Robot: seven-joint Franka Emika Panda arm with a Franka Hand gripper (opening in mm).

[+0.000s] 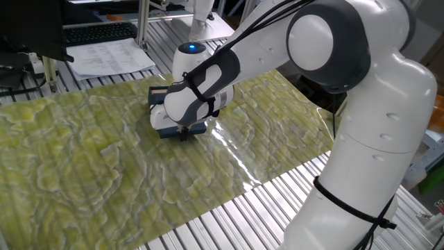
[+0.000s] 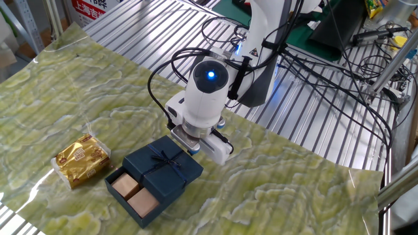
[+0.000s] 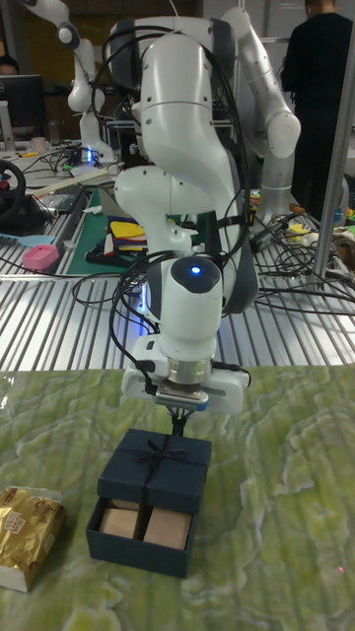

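Note:
A dark blue gift box [image 3: 136,553] stands on the green marbled sheet, holding two tan blocks [image 2: 145,202] in its uncovered front part. Its lid [image 2: 153,171], tied with a dark ribbon bow, sits shifted back toward the robot and looks slightly tilted. At the lid's robot-side edge is my gripper [image 3: 179,423], pointing down. Its dark fingers stand close together at the middle of the hand, apparently shut, and nothing shows between them. Whether they touch the lid is hard to tell. In exterior view 1 the arm hides most of the box, and a fingertip [image 1: 184,134] shows against the lid's side.
A gold-wrapped packet [image 2: 81,161] lies beside the box, on the left in exterior views 2 and 3. Most of the green sheet [image 1: 76,167] is bare. Papers [image 1: 111,59] and a keyboard [image 1: 100,32] lie beyond it. Cables hang around the arm.

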